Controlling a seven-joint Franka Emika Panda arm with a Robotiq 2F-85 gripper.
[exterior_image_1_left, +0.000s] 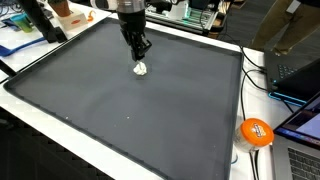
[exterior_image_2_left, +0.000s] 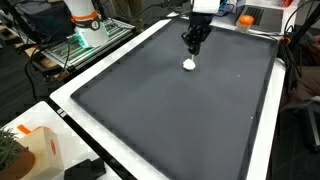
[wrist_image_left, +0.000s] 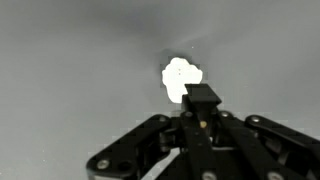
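A small white piece with a scalloped, rounded outline (wrist_image_left: 179, 76) shows just beyond the fingertips of my gripper in the wrist view. My gripper is shut, and a narrow part of the white piece runs up toward its fingers. From exterior view 2, the white piece (exterior_image_2_left: 189, 64) has a thin pale stem rising to the gripper (exterior_image_2_left: 195, 50). In exterior view 1, the white piece (exterior_image_1_left: 139, 69) is directly beneath the gripper (exterior_image_1_left: 137, 56), at or close to the grey board. The fingers hide the stem's upper end.
The grey board (exterior_image_1_left: 120, 105) is broad and bare around the white piece. An orange-topped item (exterior_image_1_left: 254, 133) stands beyond its right edge in exterior view 1. Clutter lies past the far left corner, including a potted plant.
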